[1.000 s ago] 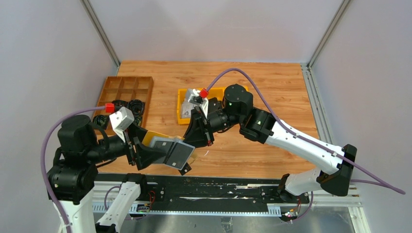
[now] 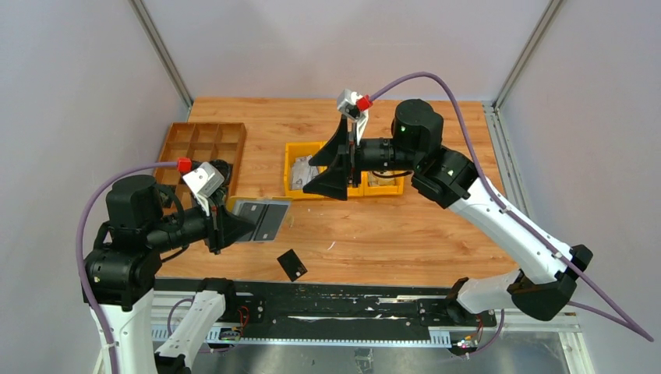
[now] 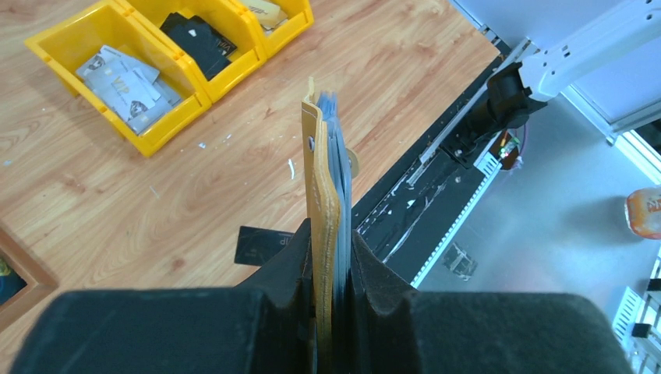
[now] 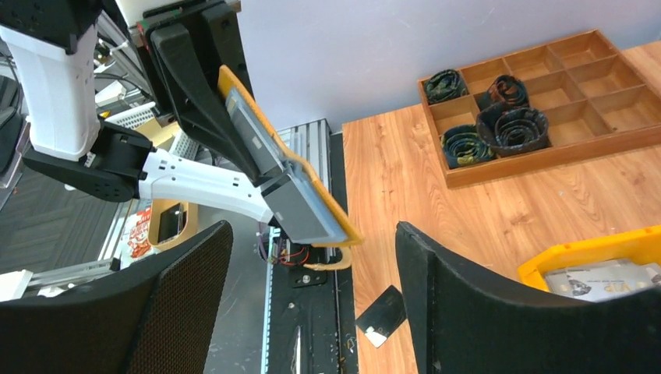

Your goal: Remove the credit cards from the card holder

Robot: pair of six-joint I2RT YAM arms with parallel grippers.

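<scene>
A yellow card holder with clear grey sleeves (image 2: pixel 262 220) is held upright in my left gripper (image 2: pixel 227 227); the left wrist view shows it edge-on (image 3: pixel 323 179) between the shut fingers. In the right wrist view its sleeves (image 4: pixel 300 206) face me, with dark strips in them. My right gripper (image 2: pixel 327 164) stands open above and to the right of the holder, apart from it, with nothing between its fingers. A dark card (image 2: pixel 291 264) lies on the table near the front edge.
Yellow bins (image 3: pixel 140 140) with cards and packets stand at the back middle. A wooden compartment tray with coiled dark items is at the left. The table's middle and right are clear; a dark rail runs along the front edge.
My right gripper has moved up, back and right, away from the card holder, and is now empty and open. The left gripper still has the holder, slightly shifted.
</scene>
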